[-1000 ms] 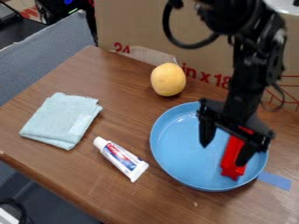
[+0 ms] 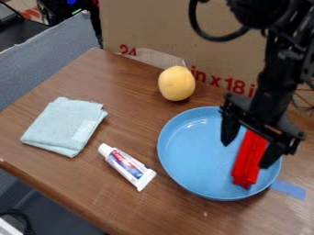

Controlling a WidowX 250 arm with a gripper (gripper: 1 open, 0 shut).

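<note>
The black gripper (image 2: pixel 256 138) is open above the right half of a blue plate (image 2: pixel 190 161). A red bar-shaped object (image 2: pixel 247 165) lies on the plate just below the fingers, partly hidden by them.
A white toothpaste tube (image 2: pixel 127 167) lies left of the plate, and a folded pale cloth (image 2: pixel 61 126) farther left. A yellow round object (image 2: pixel 177 83) sits behind the plate, in front of a cardboard box (image 2: pixel 160 32). The wooden table (image 2: pixel 98 83) is clear at back left.
The gripper has risen from low over the red object, uncovering more of it; the red object remains on the plate.
</note>
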